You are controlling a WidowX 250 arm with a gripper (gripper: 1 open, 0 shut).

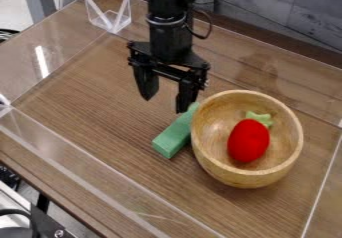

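The black gripper (168, 90) hangs open over the wooden table, just above and left of a green oblong block (173, 136). That block lies against the left side of a wooden bowl (281, 159). Inside the bowl are a red oval object (249, 141) and a small green piece (261, 117) partly behind it.
A clear plastic item (110, 14) stands at the back left, and another transparent object is at the left edge. A black cable shows at the lower left corner. The left and middle of the table (94, 152) are otherwise clear. A grey wall runs along the back right.
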